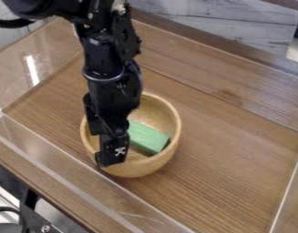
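My black gripper [108,136] reaches down from the top into the left side of a round tan bowl [159,162]. Its open fingers hang over and inside the bowl, beside a green block [149,136] that lies in the bowl's right part. The gripper hides much of the bowl's left side and possibly part of the block.
The wooden table [225,118] is clear to the right of the bowl. A clear plastic edge runs along the left and lower-left side. A pale wall [249,25] stands at the back.
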